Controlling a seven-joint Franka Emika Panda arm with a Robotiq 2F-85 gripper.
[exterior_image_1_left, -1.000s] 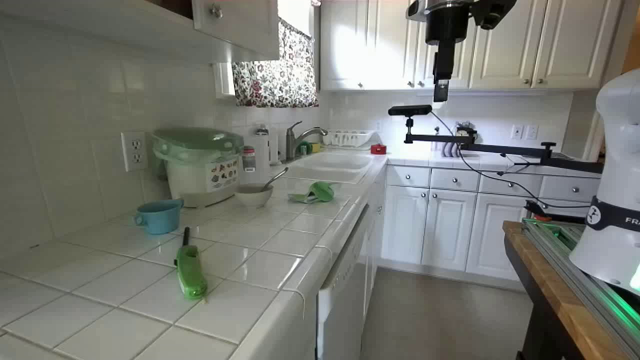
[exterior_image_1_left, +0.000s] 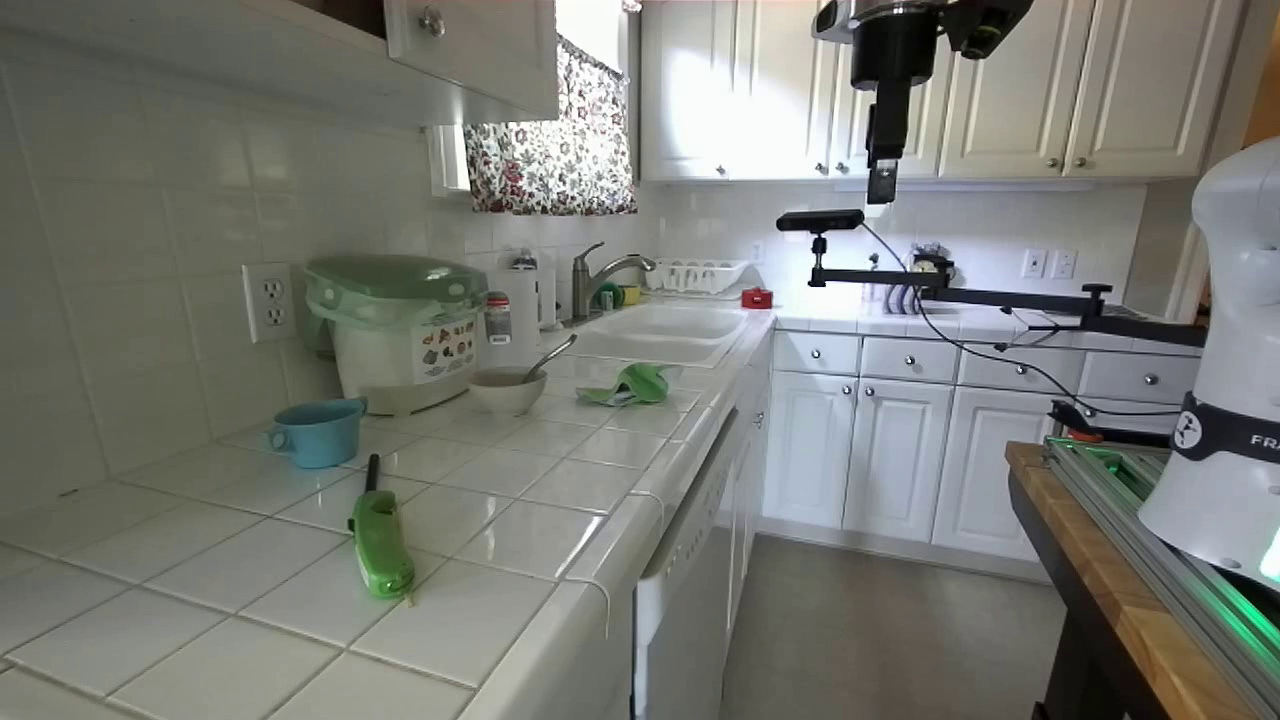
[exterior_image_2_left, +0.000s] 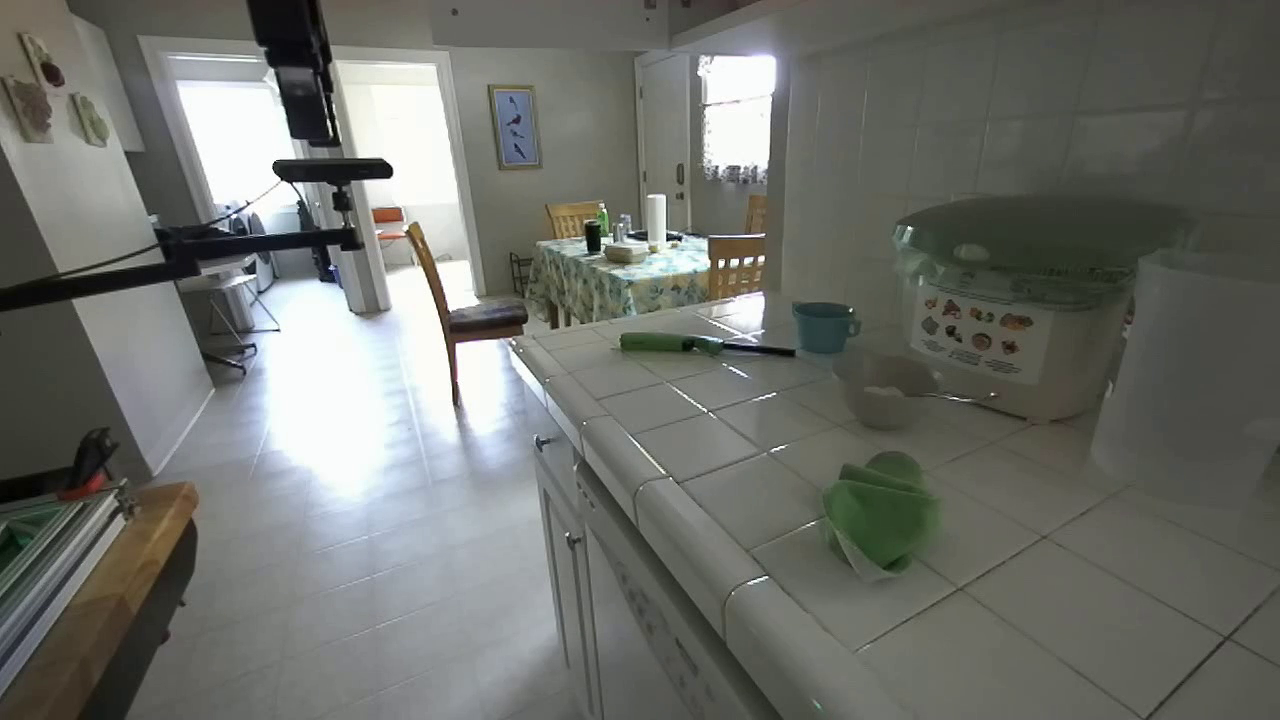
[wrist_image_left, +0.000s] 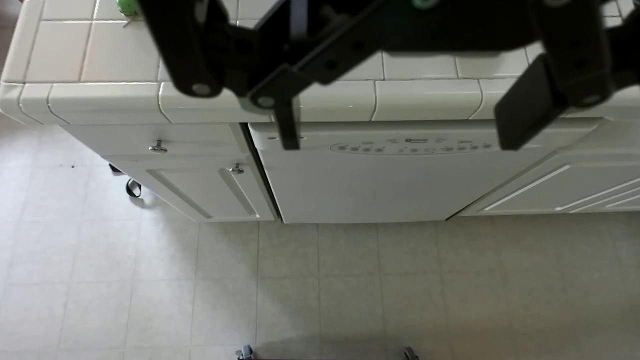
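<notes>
My gripper is open, its two black fingers wide apart with nothing between them. It hangs high over the floor, out from the counter's front edge, well away from everything on the tiles. A green lighter (exterior_image_1_left: 381, 546) with a black nozzle lies on the near part of the counter. Behind it stands a blue cup (exterior_image_1_left: 320, 433) with handles. Farther along are a pale bowl (exterior_image_1_left: 505, 392) with a spoon leaning in it and a crumpled green cloth (exterior_image_2_left: 883, 514). In the wrist view only the lighter's end (wrist_image_left: 127, 7) shows at the top left.
A white container with a green lid (exterior_image_1_left: 396, 288) stands against the tiled wall. Past the cloth is the white sink (exterior_image_1_left: 660, 322) with its faucet. A black camera arm (exterior_image_1_left: 1008, 298) reaches out below the gripper in exterior view 1. Much of the front counter is bare.
</notes>
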